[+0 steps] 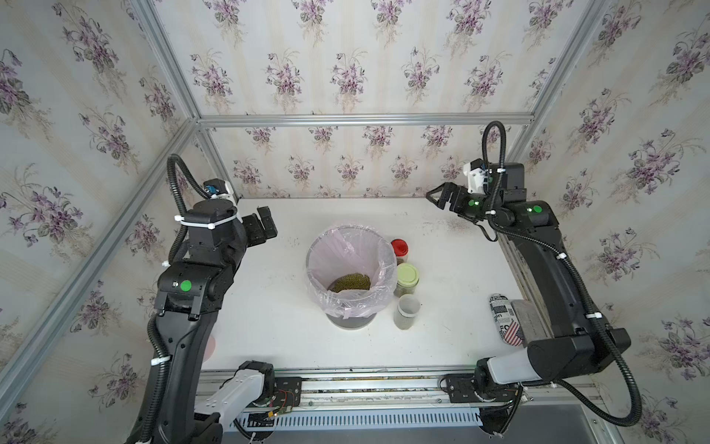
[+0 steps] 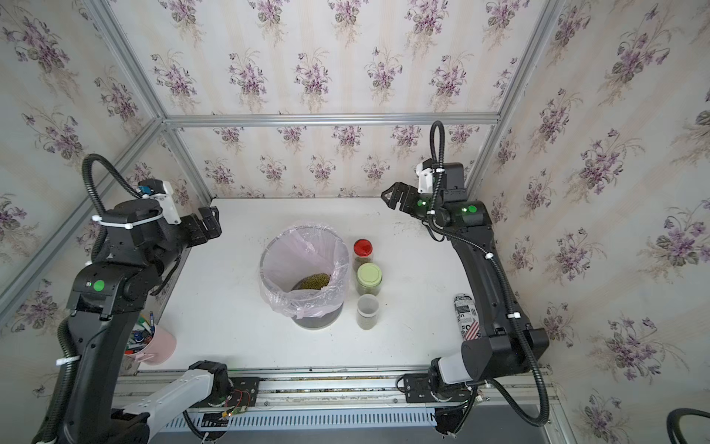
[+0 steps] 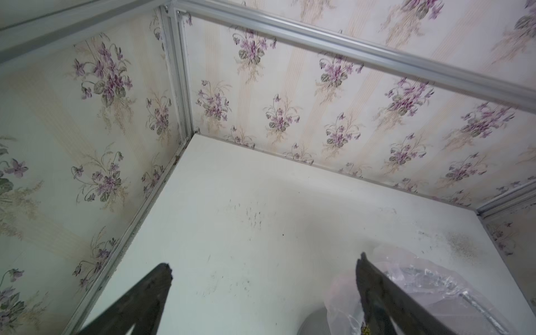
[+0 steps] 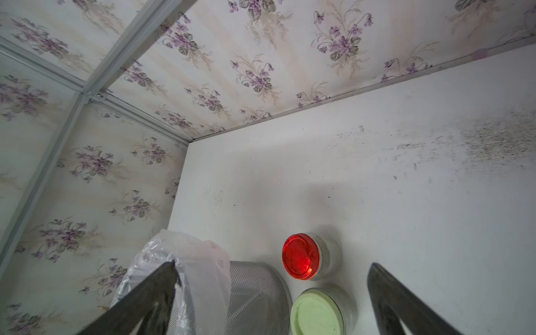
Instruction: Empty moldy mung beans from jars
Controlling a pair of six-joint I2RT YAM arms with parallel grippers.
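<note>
A bin lined with a pink bag [image 1: 347, 248] stands mid-table, a heap of green beans [image 1: 349, 282] inside. Right of it are a red-lidded jar [image 4: 301, 256], a green-lidded jar [image 4: 316, 314] and an uncovered, pale translucent jar [image 2: 367, 312]. My left gripper [image 1: 260, 225] hangs above the table left of the bin, open and empty. My right gripper [image 1: 438, 195] hangs above the back right of the table, behind the jars, open with nothing between its fingers.
A pink cup of pens [image 2: 156, 346] sits at the front left edge, a wrapped bundle [image 1: 503, 318] at the front right. The back and left of the white table [image 1: 281, 222] are otherwise clear. Wallpapered walls close in the sides and back.
</note>
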